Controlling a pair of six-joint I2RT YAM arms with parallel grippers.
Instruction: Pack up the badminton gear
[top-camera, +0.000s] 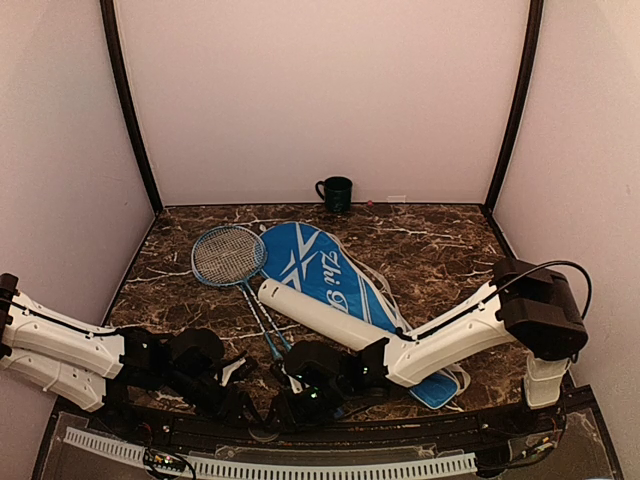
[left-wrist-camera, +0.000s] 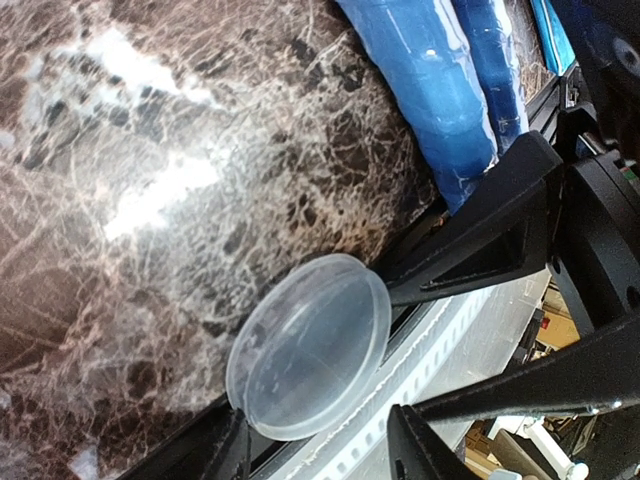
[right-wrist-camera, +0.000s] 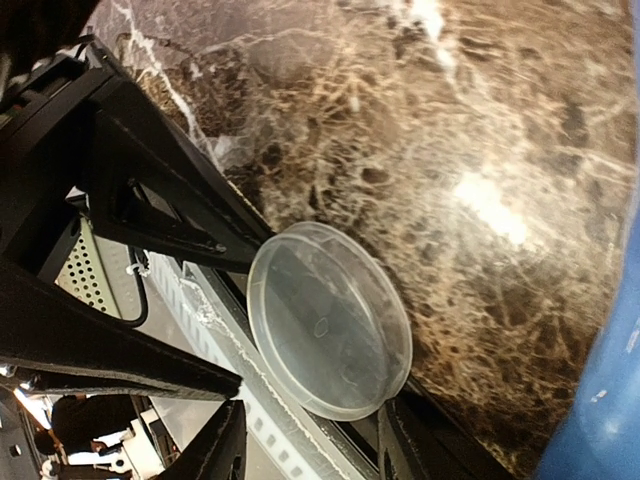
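Observation:
A clear round lid (left-wrist-camera: 310, 350) hangs tilted over the table's front edge, between my two grippers. In the left wrist view my left gripper has its fingers apart below the lid's lower rim. My right gripper likewise holds its fingers apart at the opposite side of the lid. Whether any finger presses on the rim, I cannot tell. Two rackets (top-camera: 229, 255) lie at the left, their blue handles (left-wrist-camera: 440, 90) running toward the front edge. A white tube (top-camera: 320, 316) rests against the blue racket bag (top-camera: 312, 262), which the right arm partly covers.
A dark mug (top-camera: 338, 194) stands by the back wall. Along the front runs a slotted white rail (top-camera: 330, 467). The table is bare at the far left and at the right behind the right arm.

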